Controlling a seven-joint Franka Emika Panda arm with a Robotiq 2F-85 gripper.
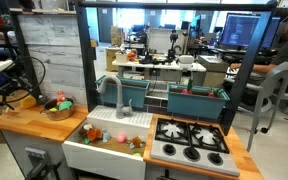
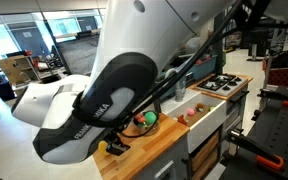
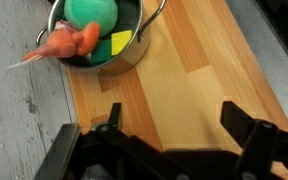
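A metal pot point(image 3: 132, 52) stands on the wooden counter point(image 1: 32, 123), left of the sink. In the wrist view it holds a green round toy point(image 3: 92, 12), an orange-red one point(image 3: 72, 40) and smaller green and yellow pieces. A yellow-orange round item point(image 1: 28, 101) lies at the counter's left end, beside the pot. My gripper is open above bare wood, its dark fingers wide apart and clear of the pot. A dark shape at the bottom edge between them is too cut off to tell. From outside, the gripper point(image 1: 6, 101) is low at the far left, its tips hard to make out.
The sink point(image 1: 104, 158) right of the pot holds several colourful toys. Farther right is a stove point(image 1: 190, 145); a faucet point(image 1: 119, 92) and two teal baskets point(image 1: 196, 103) stand behind. A plank wall point(image 1: 56, 55) rises behind the pot.
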